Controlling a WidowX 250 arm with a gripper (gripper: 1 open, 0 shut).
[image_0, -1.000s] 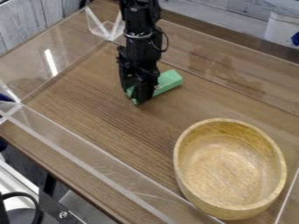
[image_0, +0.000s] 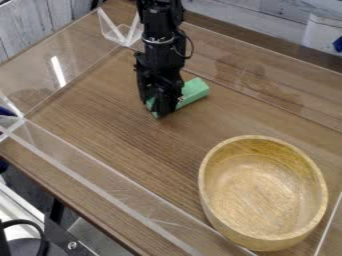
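My black gripper (image_0: 160, 98) reaches down from the top centre of the camera view onto a green object (image_0: 193, 90) on the wooden table (image_0: 100, 130). The fingers are low around the green object's left part, which they partly hide. Whether they grip it is unclear.
A large pale tan bowl (image_0: 262, 190) stands at the lower right. A clear plastic piece lies at the upper left near the table's edge. The table's left and middle are mostly free, and dark cables show at the bottom left corner.
The gripper and green object have shifted very slightly; the arm otherwise looks much the same.
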